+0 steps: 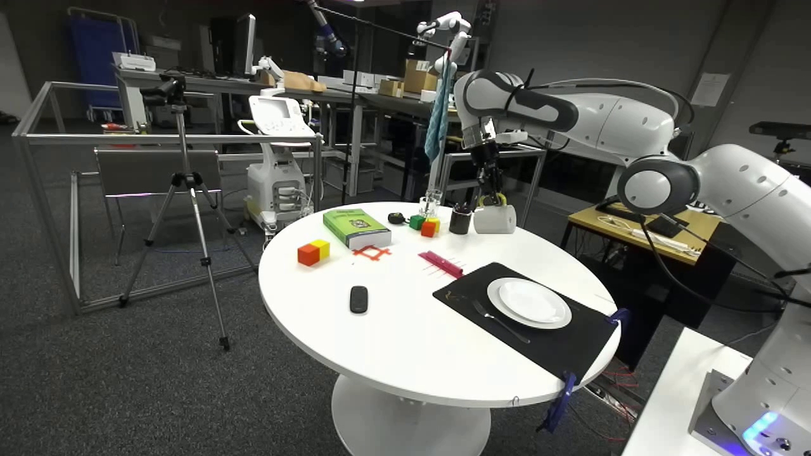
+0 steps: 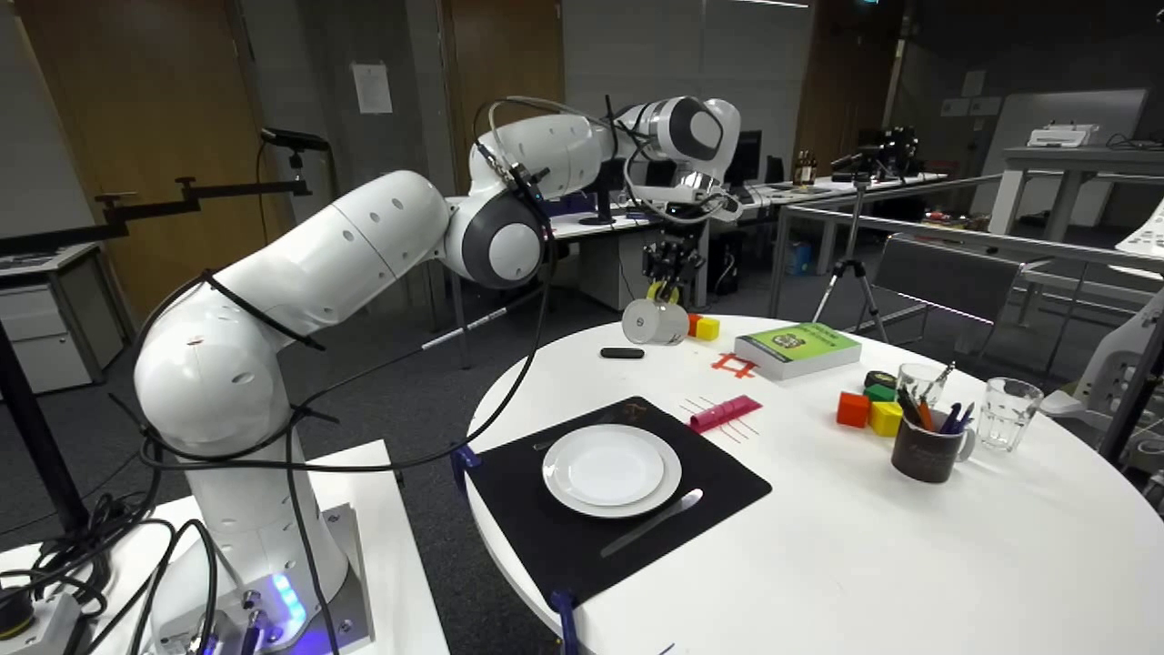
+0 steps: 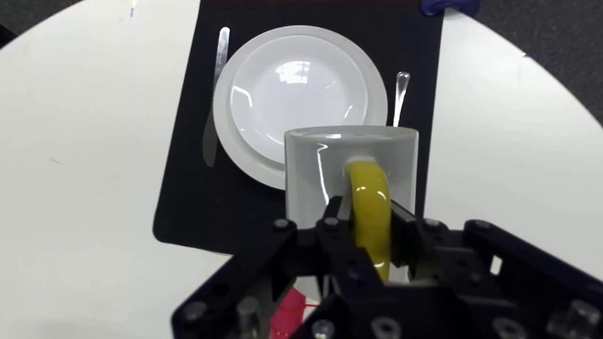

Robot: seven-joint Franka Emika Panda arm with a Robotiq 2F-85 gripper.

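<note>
A white mug (image 1: 495, 220) with a yellow handle (image 3: 370, 212) hangs sideways above the table, its handle side facing up. My gripper (image 1: 490, 196) points down and is shut on that handle; in the wrist view dark fingers flank the yellow loop. Exterior view 2 shows the mug (image 2: 655, 323) end-on below the gripper (image 2: 663, 290), clear of the tabletop. White stacked plates (image 3: 299, 90) rest on a black placemat (image 3: 186, 197), partly behind the mug in the wrist view. The inside of the mug is hidden.
A knife (image 3: 221, 56) and a fork (image 3: 401, 93) flank the plates. A pink-red holder (image 2: 726, 413), green book (image 2: 802, 347), coloured cubes (image 2: 853, 408), dark pen mug (image 2: 925, 449) and glasses (image 2: 1006, 415) occupy the table. White tabletop (image 2: 873, 568) is bare at the lower right of exterior view 2.
</note>
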